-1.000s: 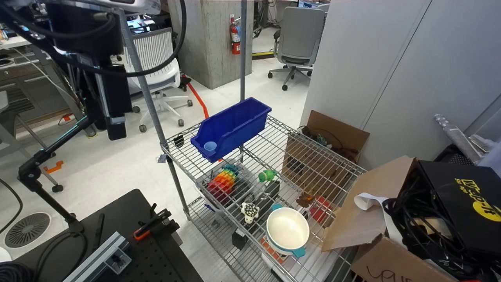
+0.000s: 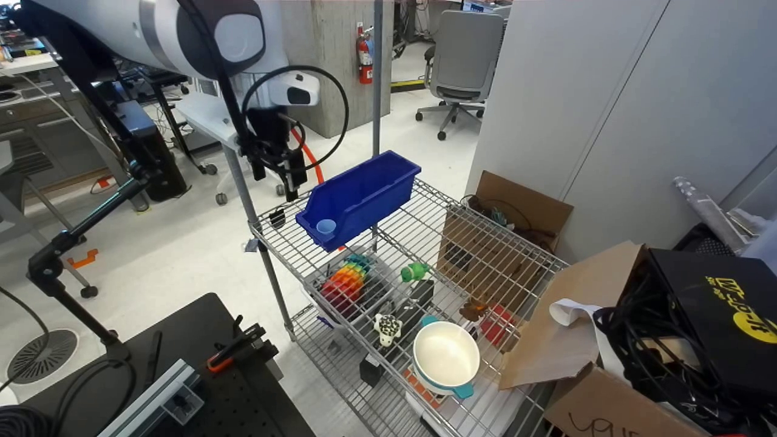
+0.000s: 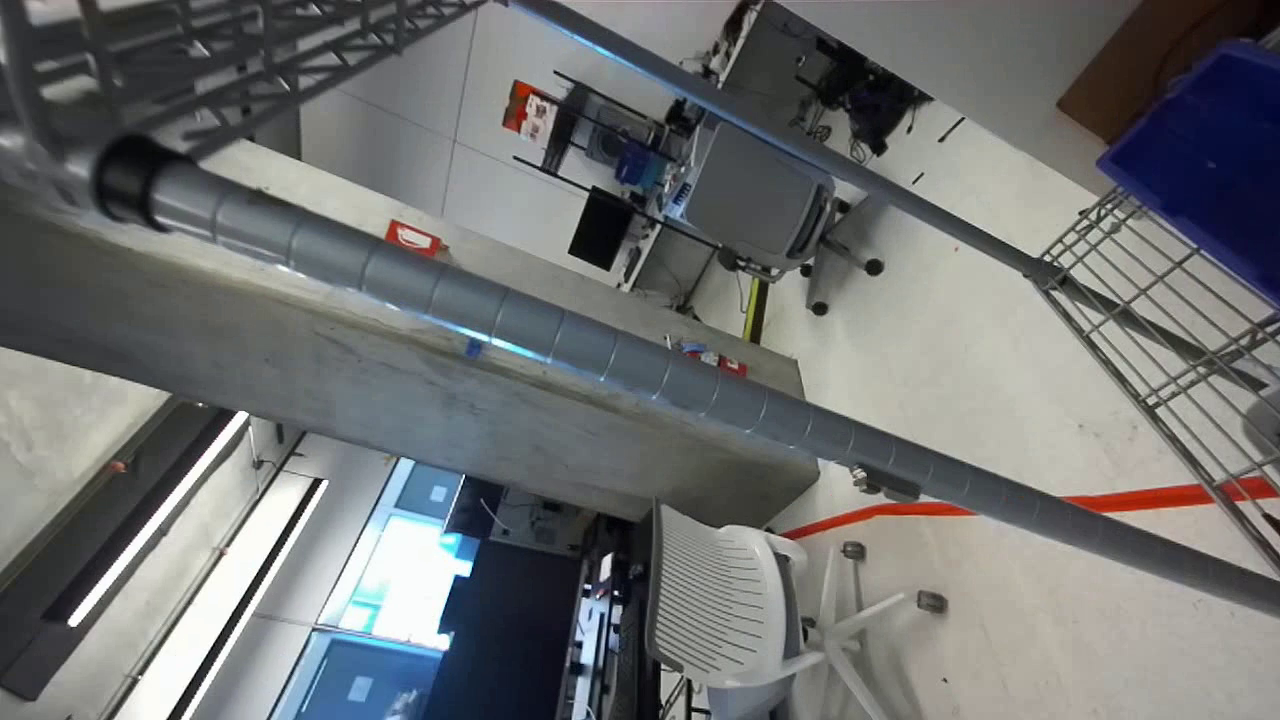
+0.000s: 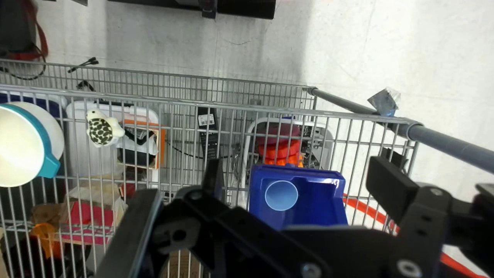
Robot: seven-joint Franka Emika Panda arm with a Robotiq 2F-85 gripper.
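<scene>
A blue bin (image 2: 375, 204) rests on the wire shelf (image 2: 451, 247) toward its far left corner. Inside the bin's low end stands a small light-blue cup (image 2: 325, 226). Above that corner, left of the bin, hangs my gripper (image 2: 275, 178), pointing down. Its fingers are spread wide in the wrist view, where the bin (image 4: 324, 211) and cup (image 4: 281, 195) appear below, between and under the open gripper. Nothing is held. A white spotted turtle-like toy (image 2: 387, 330) and a cream pot (image 2: 445, 354) with teal handles sit nearer the shelf's front.
Grey posts (image 2: 377, 80) rise at the shelf corners. A green item (image 2: 414, 272) and a rainbow-coloured thing (image 2: 346, 284) show around the wire grid. An open cardboard box (image 2: 583, 313) with a black box and cables stands at right. The wires between toy and bin are largely bare.
The arm has swung right and back in exterior view 1, from left of the shelf post to the shelf corner by the bin. Bin, cup, toy and pot are unmoved.
</scene>
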